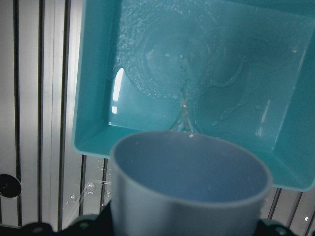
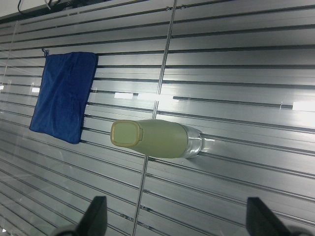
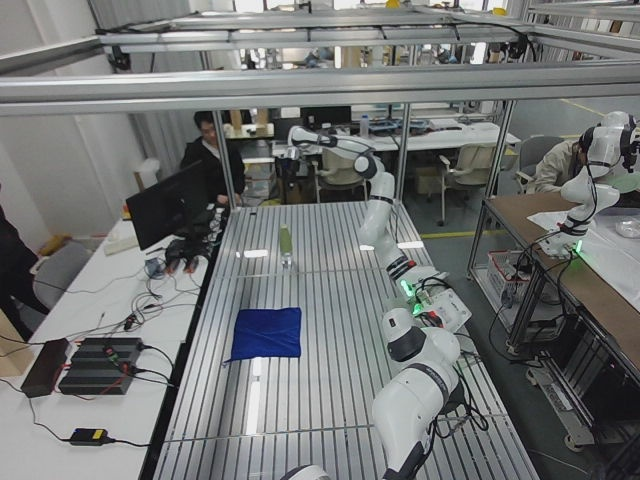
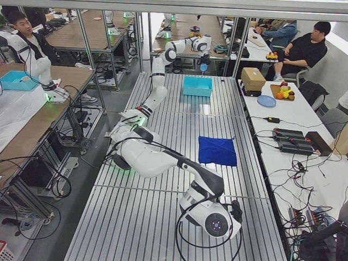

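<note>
In the left wrist view my left gripper is shut on a grey-blue cup (image 1: 189,211), held above a turquoise bin (image 1: 91,98) with splashed, rippling water inside; the cup (image 4: 203,67) also shows at the far end in the camera right view. My right gripper is open, empty, above a green bottle (image 2: 162,140) with a clear lower part, standing on the slatted metal table (image 2: 236,187). A blue cloth (image 2: 64,93) lies flat beside the bottle, apart from it.
Side desks carry power units (image 3: 100,365), cables, a monitor (image 3: 160,205), a cardboard box (image 4: 253,79) and a fruit board (image 4: 283,92). Metal frame posts and rails surround the table. Much of the table around the cloth is bare.
</note>
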